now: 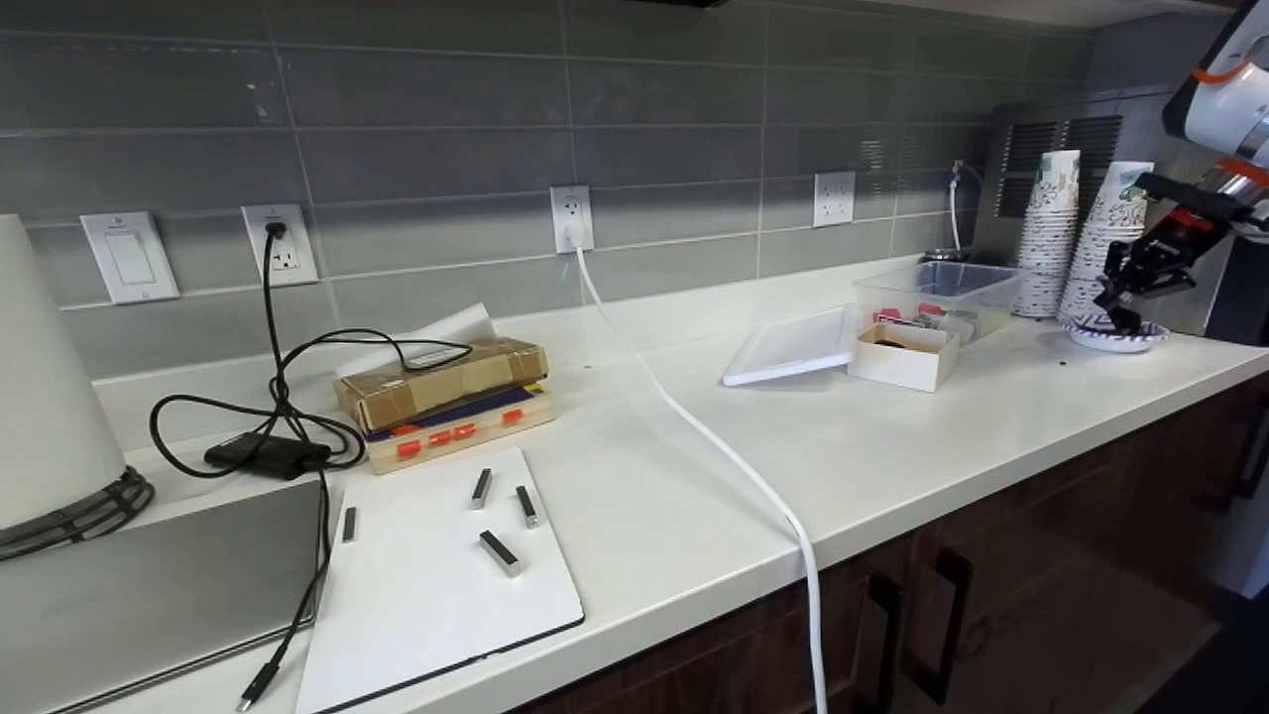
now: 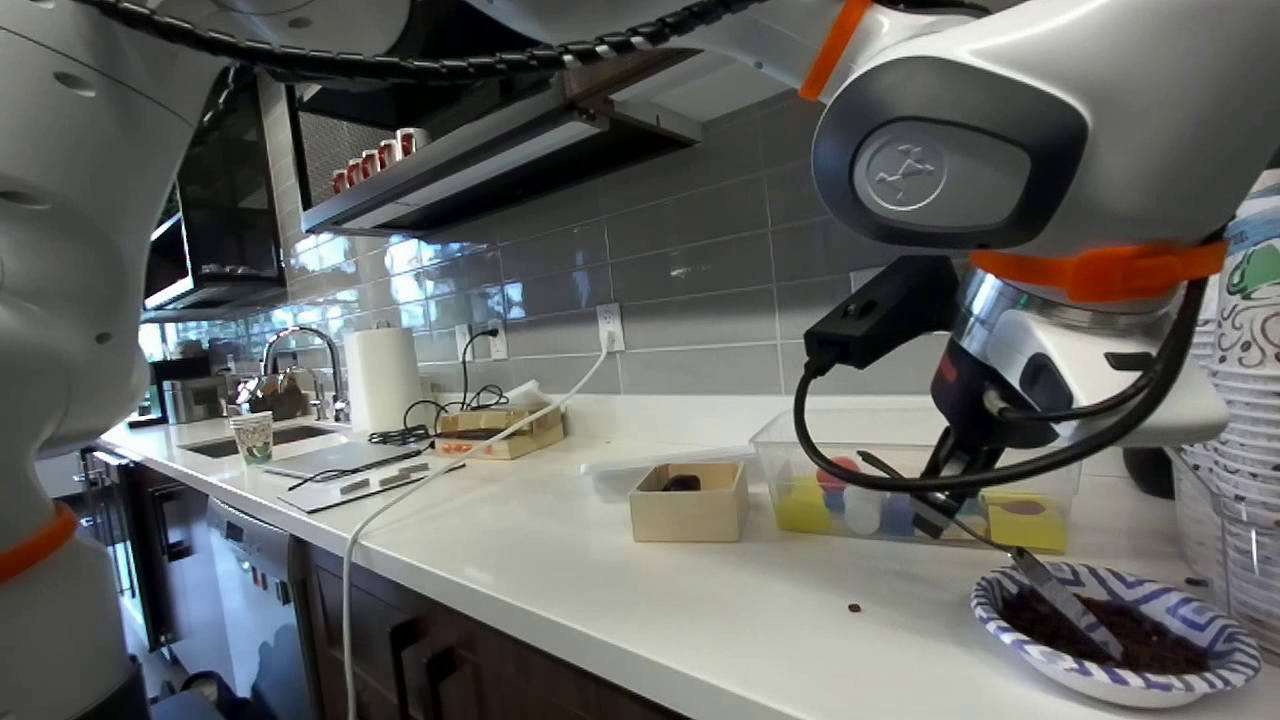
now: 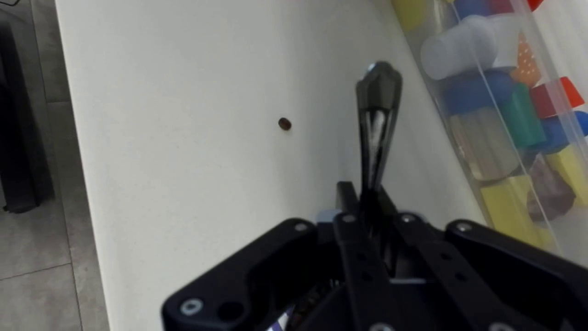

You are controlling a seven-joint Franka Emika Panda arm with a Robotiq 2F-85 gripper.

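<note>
A metal utensil (image 2: 1065, 604), probably a spoon, slants down into a bowl (image 2: 1110, 694) with a blue-and-white zigzag pattern. Dark brown bits, like beans (image 2: 1158, 636), lie inside that bowl. My gripper (image 2: 942, 510) is shut on the utensil's handle, above and left of the bowl in exterior view 2. In the wrist view the handle's end (image 3: 380, 94) sticks out past the fingers; the utensil's lower end is hidden there. One loose bean (image 3: 284, 123) rests on the bare counter. Beside the clear bin stands a small open box (image 2: 686, 514) with something dark inside.
The clear plastic bin (image 1: 940, 282) of colourful items stands by the wall, a white lid (image 1: 791, 347) leaning near it. Stacked paper cups (image 1: 1047, 256) rise behind the bowl. A white cable (image 1: 738, 458) crosses the counter. Between cable and box the counter holds the white lid.
</note>
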